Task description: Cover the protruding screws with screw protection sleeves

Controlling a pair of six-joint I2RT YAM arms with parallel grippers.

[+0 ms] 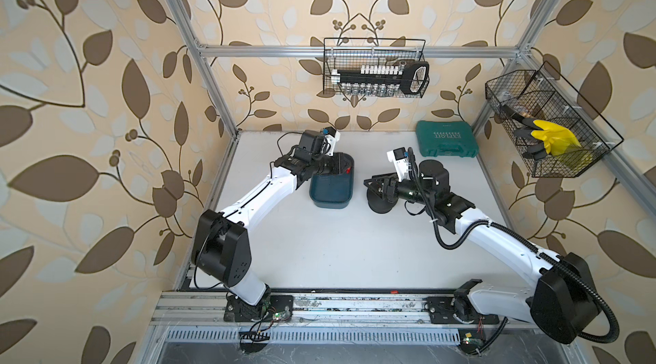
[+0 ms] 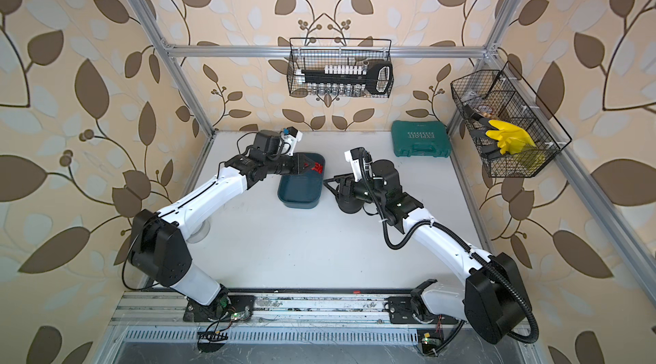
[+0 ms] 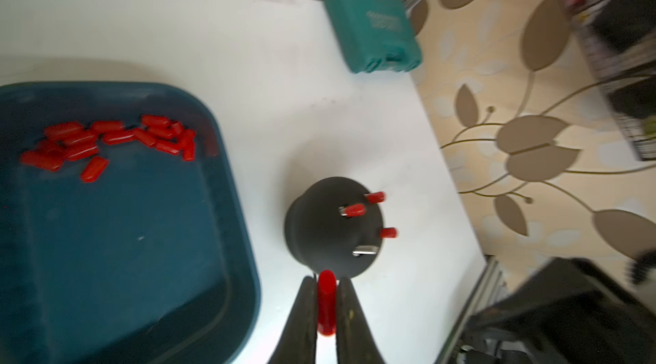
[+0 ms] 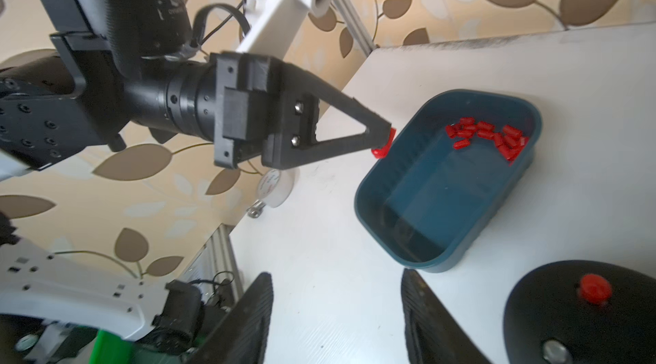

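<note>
A dark round base [image 3: 321,227] on the table carries screws; three show red sleeves, while one metal screw [image 3: 365,249] is bare. More red sleeves [image 3: 82,150] lie in the blue tray [image 3: 136,241]. My left gripper is raised beside the base, over the tray's right side in the top views, shut on a red sleeve [image 3: 326,301] held between its fingertips. My right gripper hangs open over the right side of the base, with nothing between its fingers.
A green case [image 1: 445,137] lies at the back right. Wire baskets [image 1: 376,67] hang on the back and right walls. A tape roll [image 4: 273,186] sits at the table's left. The front middle of the table is clear.
</note>
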